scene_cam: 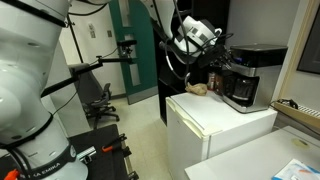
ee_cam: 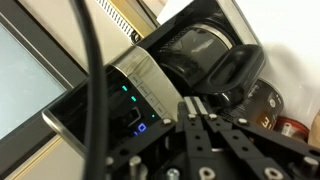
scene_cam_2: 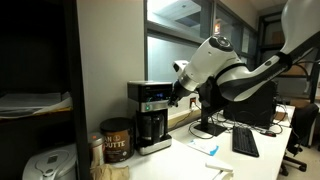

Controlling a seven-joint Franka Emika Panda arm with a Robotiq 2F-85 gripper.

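Note:
A black and silver coffee maker (scene_cam: 254, 78) stands on the white counter, its carafe (scene_cam: 240, 90) seated inside. In the wrist view its panel (ee_cam: 144, 91) shows lit buttons on the left, and the carafe (ee_cam: 200, 48) with its black handle (ee_cam: 235, 76) lies beyond my fingertips. My gripper is shut, with nothing visible between its fingers. Seen from the second exterior view, the gripper (scene_cam_2: 176, 92) hangs in front of the machine's upper part, apparently a little apart from it.
A dark canister (scene_cam_2: 117, 138) stands beside the coffee maker. A tan item (scene_cam: 196, 89) sits toward the counter's back left. The front of the white counter (scene_cam: 205, 112) is clear. A monitor and a keyboard (scene_cam_2: 238, 140) occupy a desk off to the side.

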